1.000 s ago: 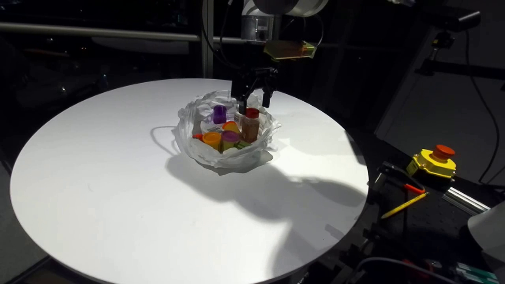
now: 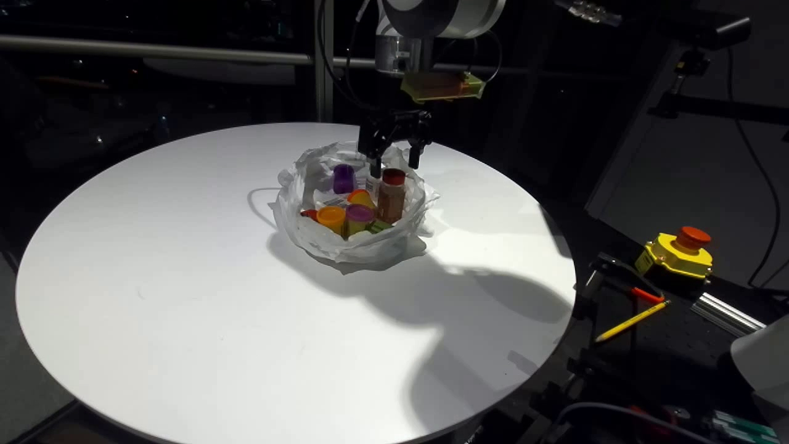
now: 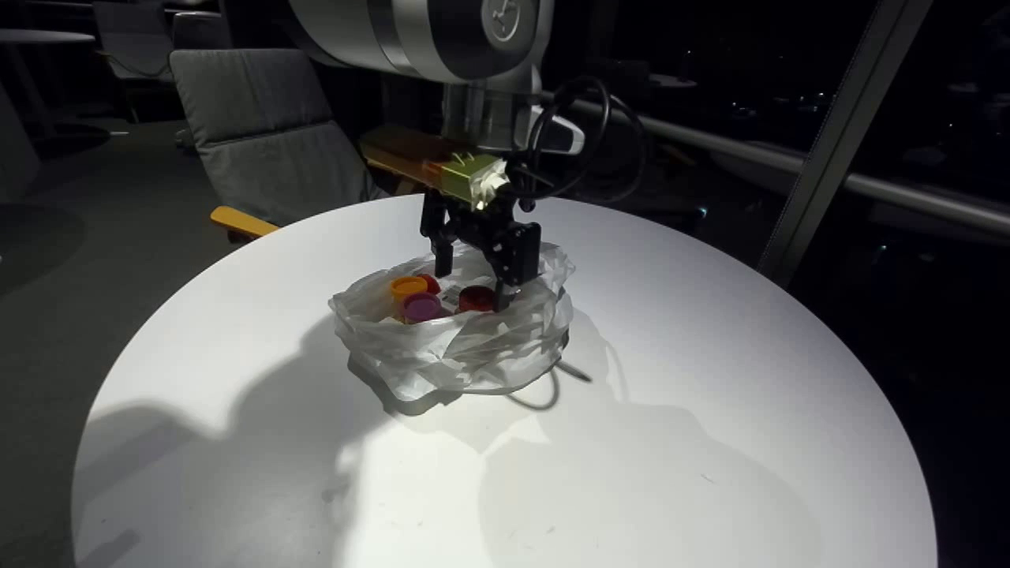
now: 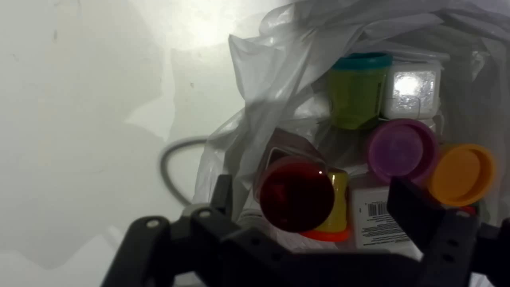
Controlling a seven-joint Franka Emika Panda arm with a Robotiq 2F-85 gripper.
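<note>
My gripper stands open above a white plastic bag (image 2: 336,251), its fingers spread wide around the space over the contents. Below, in the wrist view, a red-capped jar (image 4: 296,195) of brown contents lies between the two fingers, closer to the left one; neither is seen to grip it. Around it in the bag are a purple-lidded tub (image 4: 402,149), an orange-lidded tub (image 4: 461,174), a teal-lidded tub (image 4: 357,93), a yellow tub with an orange lid (image 4: 338,203) and a white box with a barcode (image 4: 380,217). Exterior view 1 also shows a dark purple tub (image 2: 344,179).
The round white table (image 2: 185,318) is bare apart from the bag. A chair (image 3: 270,132) stands behind it in exterior view 2. Off the table's right side lie a yellow box with a red button (image 2: 677,251) and a yellow pencil (image 2: 633,321).
The arm and gripper have shifted slightly left in exterior view 1, with the shadow on the table moving too. The bag and its contents look unmoved.
</note>
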